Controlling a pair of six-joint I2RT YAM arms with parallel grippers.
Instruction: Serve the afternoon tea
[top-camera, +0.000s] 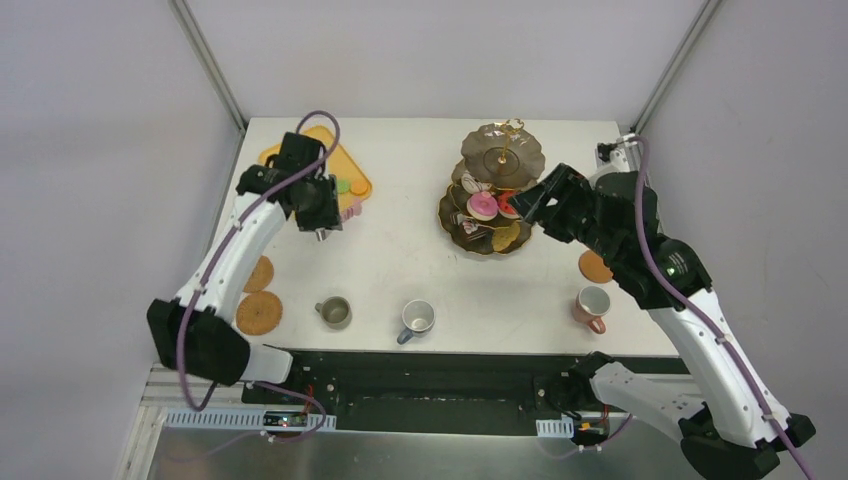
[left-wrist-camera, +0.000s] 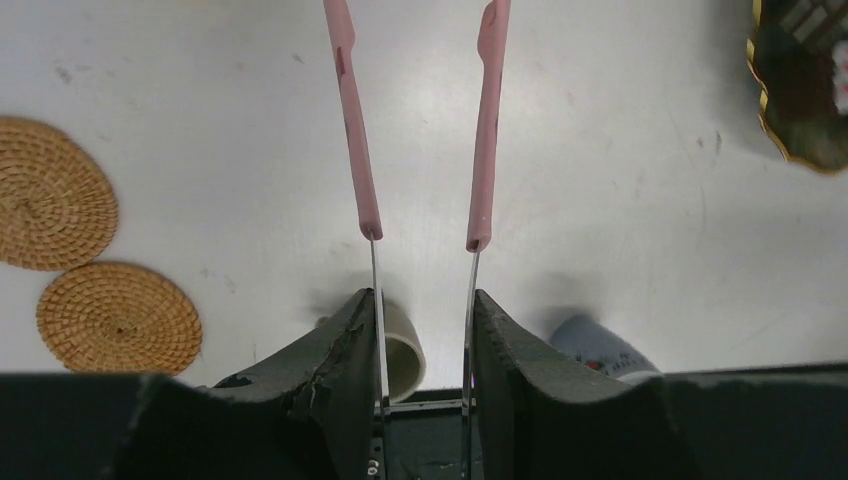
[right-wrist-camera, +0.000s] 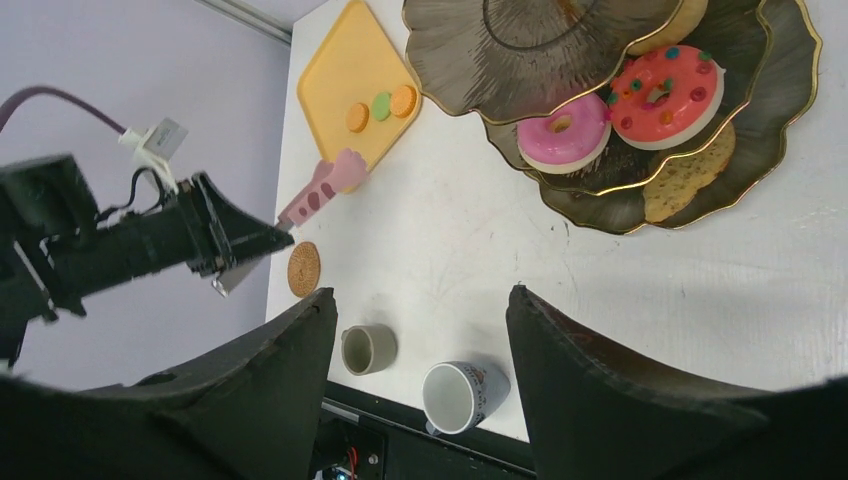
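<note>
My left gripper is shut on pink-tipped metal tongs (left-wrist-camera: 358, 140); their arms stand apart with nothing between them. In the right wrist view the pink tongs (right-wrist-camera: 325, 187) are near the lower corner of the yellow tray (right-wrist-camera: 345, 62), which bears macarons (right-wrist-camera: 381, 105) in orange and green. The three-tier stand (top-camera: 503, 150) holds a pink donut (right-wrist-camera: 565, 135), a red donut (right-wrist-camera: 668, 92) and a cookie (right-wrist-camera: 690, 178). Over at the stand's right edge, my right gripper is open and empty, partly covering that side from above.
A grey-green cup (top-camera: 335, 312) and a white mug (top-camera: 418, 316) stand near the front edge. Woven coasters (top-camera: 259, 313) lie at left. A pinkish mug (top-camera: 592, 305) and an orange-brown coaster (top-camera: 594, 267) are at right. The table's middle is clear.
</note>
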